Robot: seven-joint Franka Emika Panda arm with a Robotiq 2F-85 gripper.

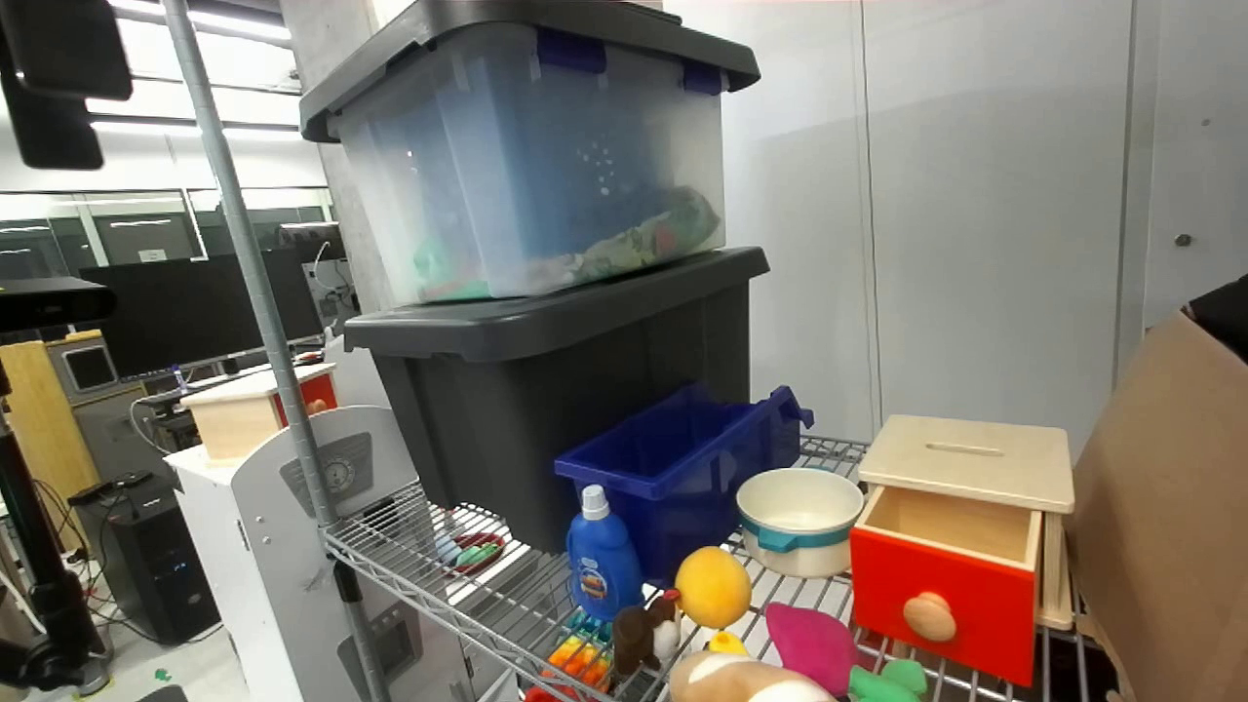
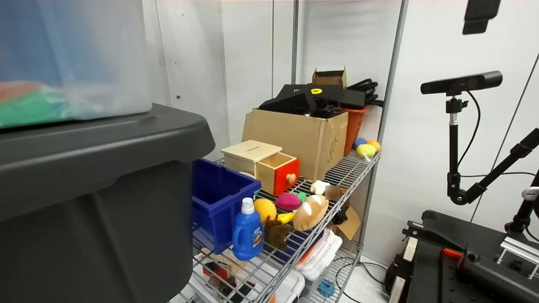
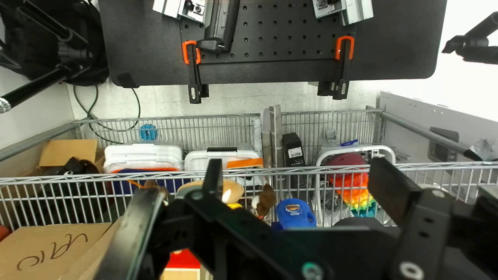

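Observation:
In the wrist view my gripper stands open, its dark fingers wide apart and no object held between them. Behind and below it lies the wire shelf. On the shelf a wooden box [image 1: 965, 445] has its red-fronted drawer [image 1: 936, 603] pulled out; the visible part of the drawer is empty. Left of it are a cream pot [image 1: 800, 513], a yellow ball [image 1: 713, 587] and a blue detergent bottle [image 1: 603, 556], upright before a blue bin [image 1: 702, 450]. In front lie a magenta-and-green toy [image 1: 813, 645] and a tan bread-like toy [image 2: 310, 212].
A dark grey tote [image 1: 562, 398] with a clear tote [image 1: 538, 164] on top fills the shelf's left side. A cardboard box [image 2: 290, 136] bounds the other end. The shelf's front rail [image 3: 303, 170] crosses the wrist view. Opposite stands a black table [image 3: 280, 70].

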